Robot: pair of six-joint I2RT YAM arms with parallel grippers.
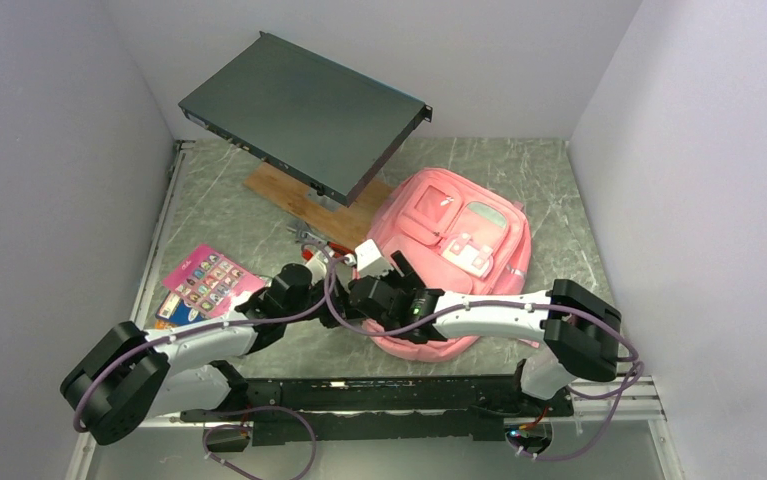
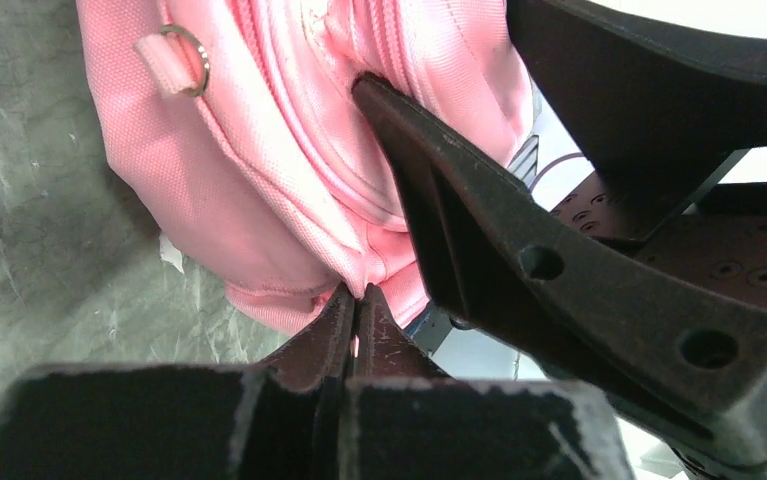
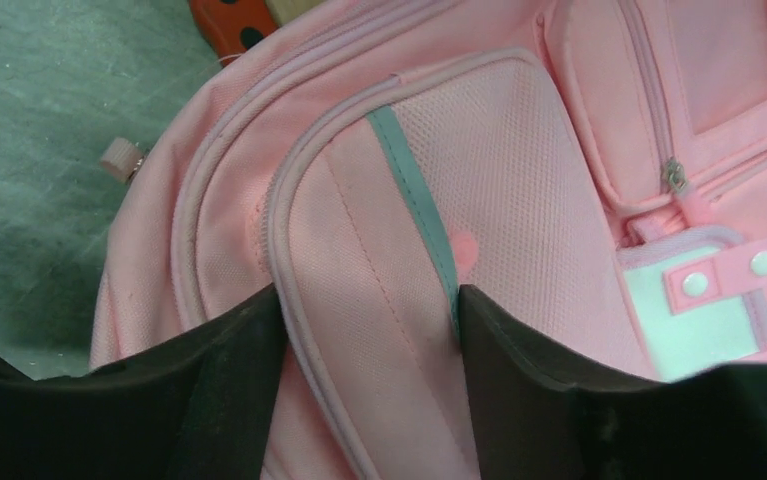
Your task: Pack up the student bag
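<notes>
The pink backpack (image 1: pixel 489 250) lies flat at the right of the worktop, also filling the right wrist view (image 3: pixel 549 190). My left gripper is shut at its lower-left edge, against a fabric fold; whether cloth is pinched between the tips is hard to tell. My right gripper is over the left side of the bag, fingers apart astride the rim of a front panel with a teal strip. Its black body shows beside my left gripper in the left wrist view. Pink and blue booklets (image 1: pixel 204 280) lie at the left, partly under my left arm.
A dark metal box (image 1: pixel 299 110) stands at the back above a wooden board (image 1: pixel 274 185). Red-handled tools (image 1: pixel 339 246) lie between board and bag. Walls close in both sides; bare worktop shows at the back right.
</notes>
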